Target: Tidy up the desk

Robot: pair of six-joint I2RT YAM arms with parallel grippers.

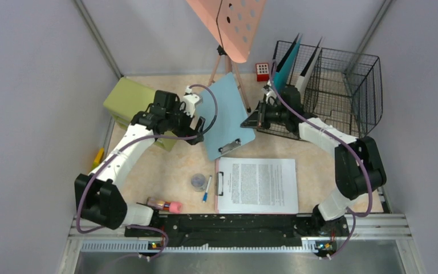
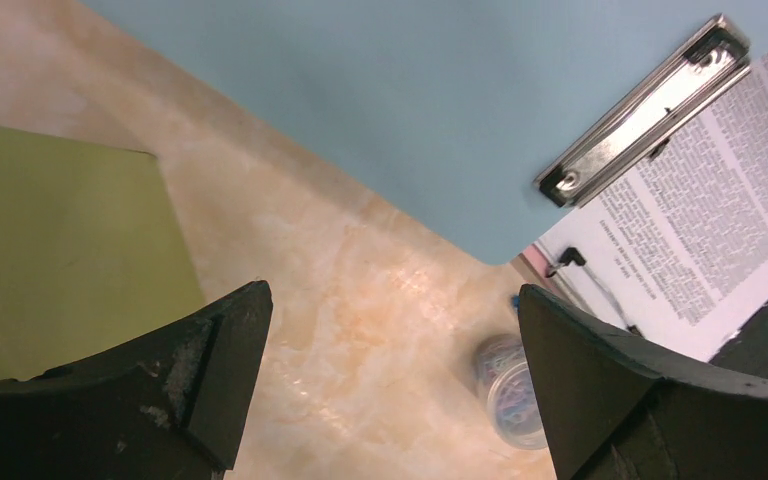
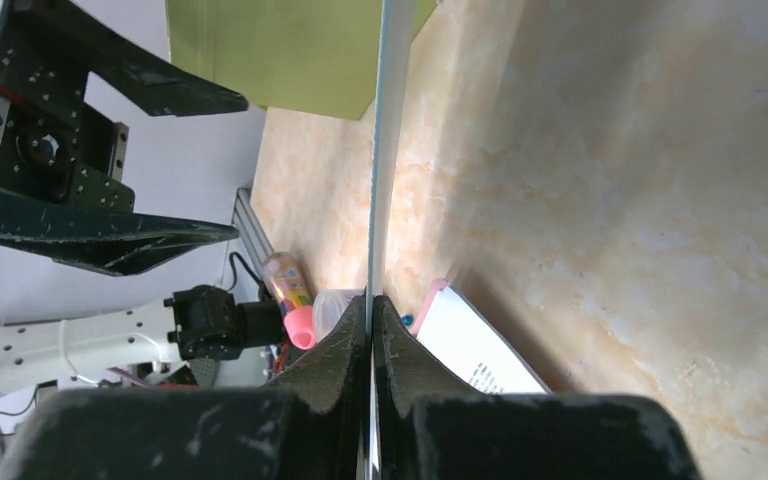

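A light-blue clipboard (image 1: pixel 224 111) with a metal clip hangs tilted over the middle of the desk. My right gripper is shut on its edge; in the right wrist view the board shows edge-on as a thin strip. On the board's left side, my left gripper stands open, its fingers wide apart with nothing between them. Below on the desk lies another clipboard, pink-edged, carrying printed paper (image 1: pixel 259 185). Behind the right arm, the black wire rack (image 1: pixel 351 85) holds a teal folder (image 1: pixel 288 65) and a white folder (image 1: pixel 308 71).
A green box (image 1: pixel 131 97) stands at the left. A cup of clips (image 1: pixel 198 182), a blue-white marker (image 1: pixel 207 189) and a pink-capped bottle (image 1: pixel 165 205) lie near the front. At the back are a pink lamp-like shade (image 1: pixel 236 25) on tripod legs and a red calendar (image 1: pixel 262 71).
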